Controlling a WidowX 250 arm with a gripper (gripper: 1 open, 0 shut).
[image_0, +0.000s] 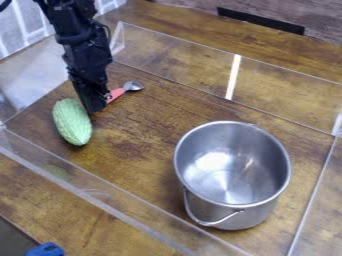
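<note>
The black gripper (94, 100) reaches down from the upper left, its tips low beside a spoon (126, 90) with a red handle and a metal head, just to the right of a pale green vegetable (72, 123). The gripper looks narrow; whether anything is between its fingers is hidden. A large steel pot (233, 176) with a wire handle stands at the lower right.
The wooden table (160, 130) is bordered by clear panels or strips. The middle and back of the surface are clear. A blue object (46, 248) sits at the bottom left corner.
</note>
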